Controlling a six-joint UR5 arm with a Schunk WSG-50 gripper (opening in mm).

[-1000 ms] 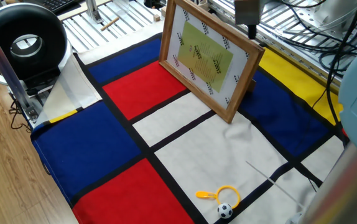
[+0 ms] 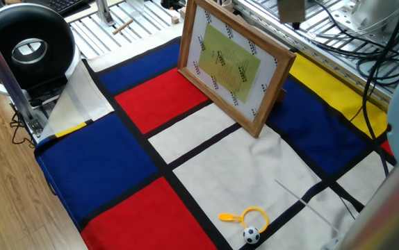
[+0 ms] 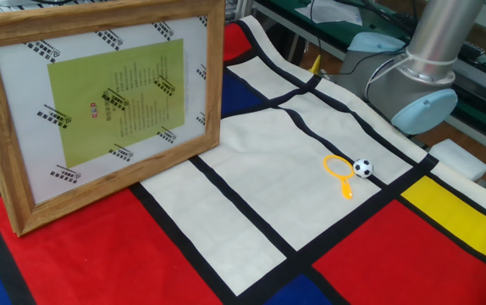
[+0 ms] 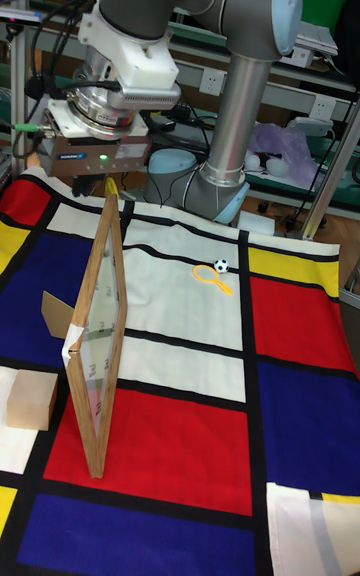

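Observation:
A wooden picture frame (image 2: 235,66) stands upright and tilted on the patterned cloth, with a green-and-white sheet behind its front. From the side in exterior view 3, a brown support flap (image 4: 58,314) shows behind the frame. My gripper's body (image 4: 101,156) hangs past the frame, near the cloth's far edge; its fingers cannot be made out, nor whether they are open or shut. Only a part of the wrist end (image 2: 292,11) shows at the top of exterior view 1. A small soccer ball (image 3: 362,168) touches a yellow ring with a tab (image 3: 338,165) on a white patch.
Beside the frame's back lies a tan block (image 4: 33,399). A round black device (image 2: 26,48) stands off the cloth's corner. Dark cables (image 2: 377,76) hang near the arm. The red patch (image 3: 395,254) and much of the white area are clear.
In exterior view 1, the wrist end at the top has moved to the right and slightly up, and the hanging cables have shifted. The frame, ball and ring stay put.

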